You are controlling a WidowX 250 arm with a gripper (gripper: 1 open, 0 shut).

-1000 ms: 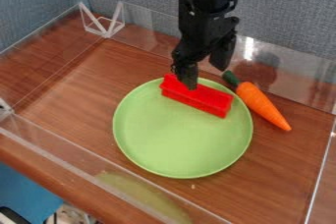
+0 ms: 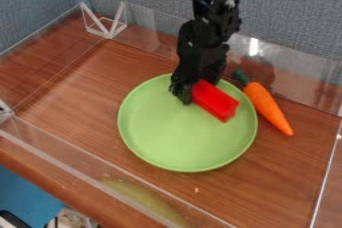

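Note:
My black gripper [image 2: 191, 86] is low over the green plate [image 2: 174, 137], its fingers at the left end of a red block [image 2: 215, 101] on the plate's upper right. The block's left part is hidden behind the gripper; only the right part shows. Whether the fingers touch the block is hard to tell. An orange toy carrot [image 2: 269, 108] with a green top lies on the wood just right of the plate.
The wooden table [image 2: 74, 92] is clear to the left. Clear low walls edge it, with a grey padded panel behind and a white wire shape [image 2: 102, 24] at the back left.
The gripper has come down and forward onto the red block, now covering its left part. The block looks slightly turned and shifted. The plate and carrot look much the same.

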